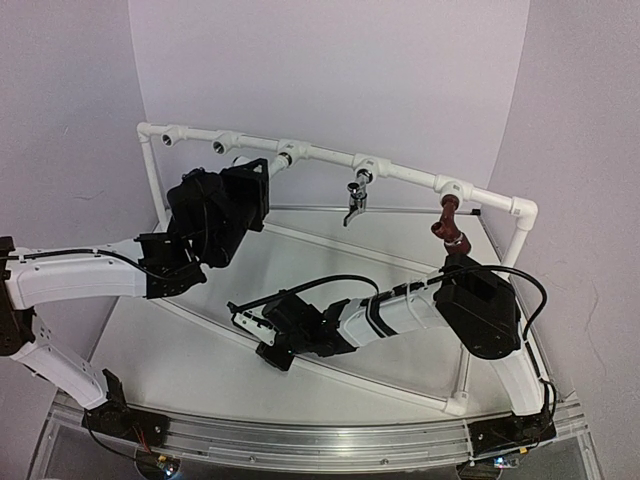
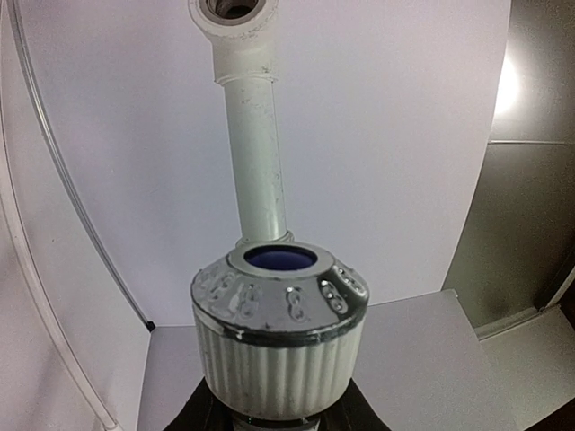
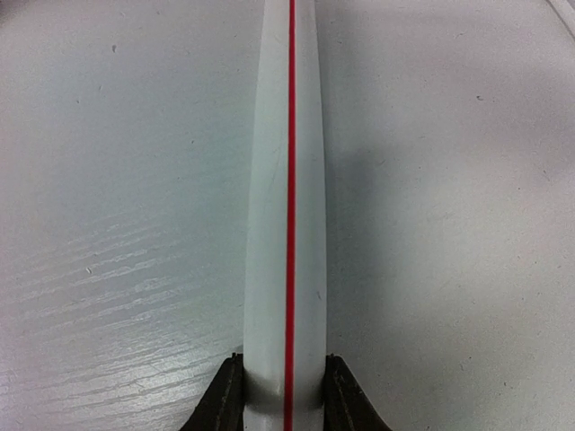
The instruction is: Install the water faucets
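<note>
In the left wrist view a white faucet point(image 2: 278, 373) with a ribbed body and a chrome-and-blue top stands between the fingers of my left gripper, which is shut on it. From above, this faucet's white end point(image 1: 278, 167) meets the third tee from the left point(image 1: 292, 150); how deep it sits cannot be told. A chrome faucet point(image 1: 356, 196) hangs from the fourth tee, a dark red one point(image 1: 449, 224) from the fifth. My right gripper is shut around a white lower frame pipe point(image 3: 269, 224) with a red stripe.
Two empty tees, the leftmost point(image 1: 172, 134) and its neighbour point(image 1: 224, 144), sit on the top pipe point(image 1: 330, 155). The right arm's elbow point(image 1: 482, 305) is just below the red faucet. Bare floor point(image 1: 200, 370) lies between the arms.
</note>
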